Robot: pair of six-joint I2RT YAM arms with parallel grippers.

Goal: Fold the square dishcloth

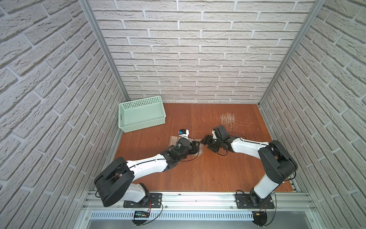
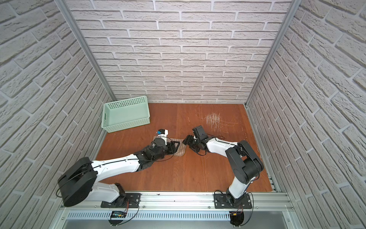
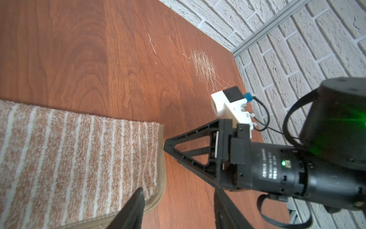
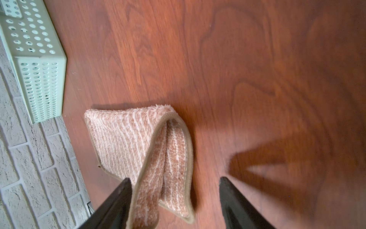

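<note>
The brown, white-striped dishcloth [image 3: 87,164] lies doubled on the table, partly hidden under my left arm in both top views. At its right end, the right wrist view shows the beige-edged upper layer [image 4: 148,190] lifted from the lower layer [image 4: 177,164]. My left gripper stands over the cloth's front right corner, its fingers apart; nothing shows held there. Facing it from the right, just beside the cloth's short edge, is my right gripper [image 1: 205,142]. It is open, and its left finger [image 4: 114,208] overlaps the raised layer in the right wrist view; contact cannot be judged.
A pale green perforated basket [image 1: 141,114] stands at the back left. Loose pale threads [image 1: 228,120] lie at the back right. Bare table [image 1: 183,175] extends in front of the cloth. The two grippers are close together.
</note>
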